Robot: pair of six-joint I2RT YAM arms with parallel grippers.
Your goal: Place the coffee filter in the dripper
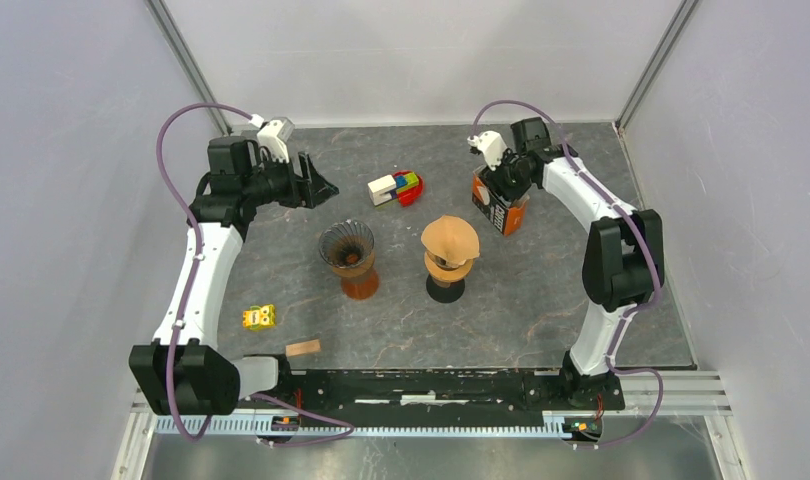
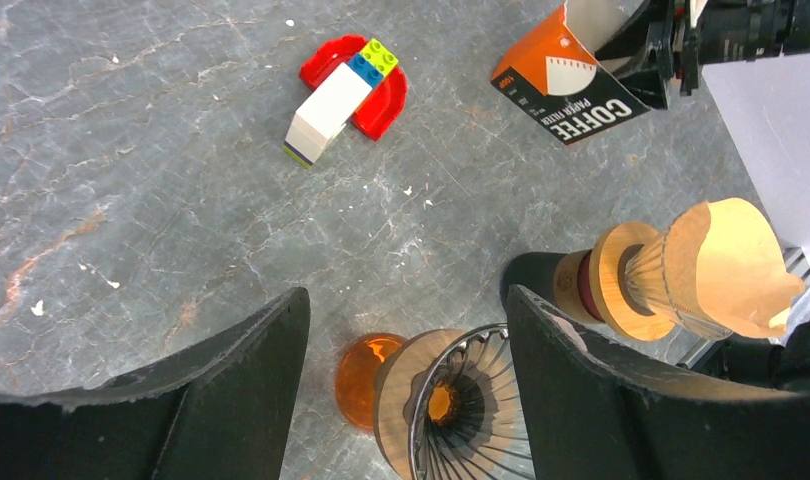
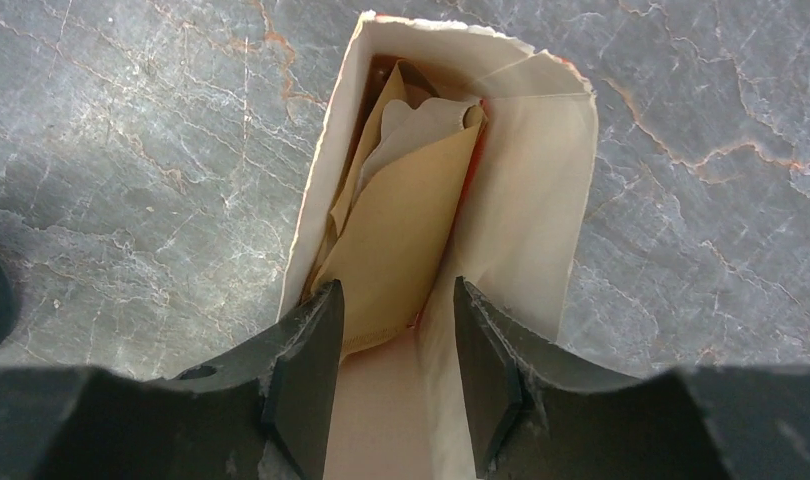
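Note:
Inside the orange and black coffee paper box (image 1: 498, 206), brown filters (image 3: 396, 225) lean against the far end, their folded tops spread in the right wrist view. My right gripper is over the box's opening, fingers apart, with nothing seen clamped between them. A wire dripper (image 1: 347, 243) with a wooden collar stands on an amber base, its basket empty. Another dripper (image 1: 446, 275) on a black base has a brown filter (image 1: 450, 239) sitting in it. My left gripper hangs above the table, fingers apart and empty; one finger covers part of the empty dripper.
White, blue and yellow-green bricks (image 1: 394, 188) lie on a red piece behind the drippers. A yellow toy block (image 1: 259, 317) and a small wooden piece (image 1: 303, 348) are at front left. The table between the left dripper and the bricks is bare.

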